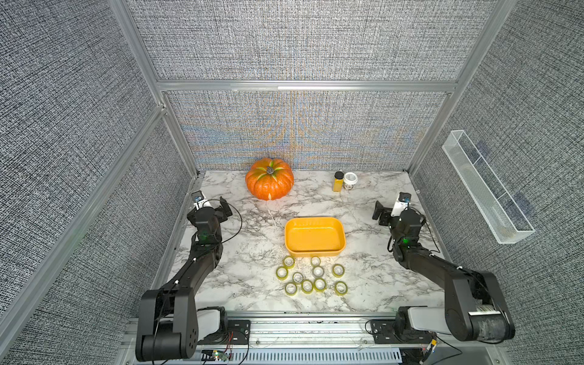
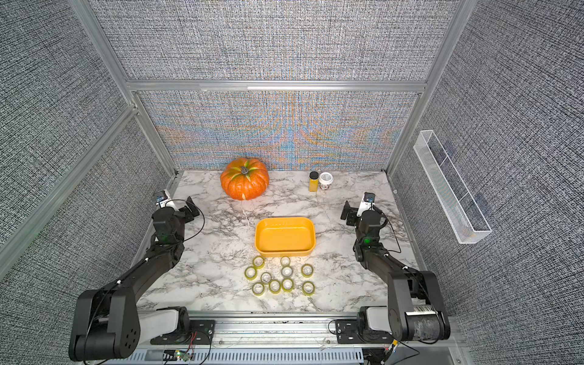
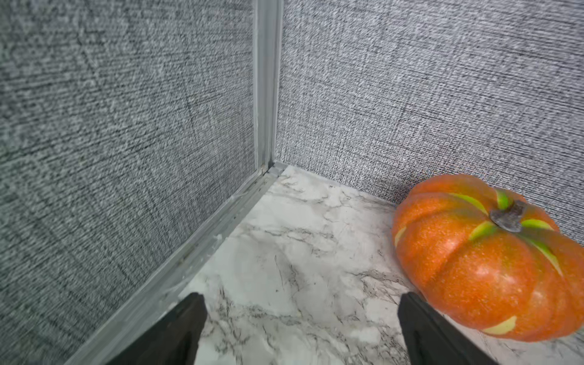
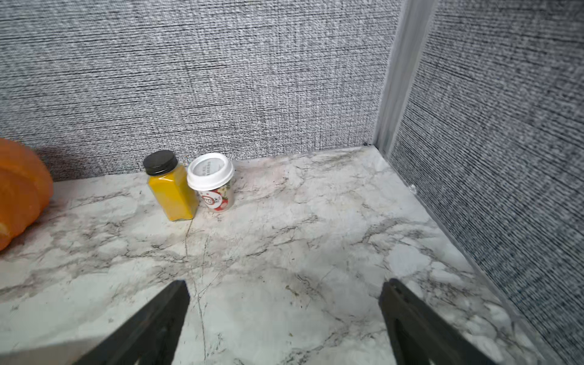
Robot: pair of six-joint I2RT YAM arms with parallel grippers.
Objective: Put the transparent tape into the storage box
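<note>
A yellow storage box [image 1: 314, 237] [image 2: 284, 237] sits at the middle of the marble table, empty. In front of it lie several tape rolls [image 1: 319, 284] [image 2: 287, 284], greenish and clear. My left gripper [image 1: 208, 205] is raised at the left side, open, with nothing between its blurred fingertips. My right gripper [image 1: 389, 213] is raised at the right side, also open and empty. Neither gripper is at the tapes.
An orange pumpkin [image 1: 269, 182] sits at the back, with a yellow jar [image 4: 173, 194] and a white cup [image 4: 213, 188] to its right. A white mesh basket [image 1: 486, 191] hangs on the right wall. The table's back corners are clear.
</note>
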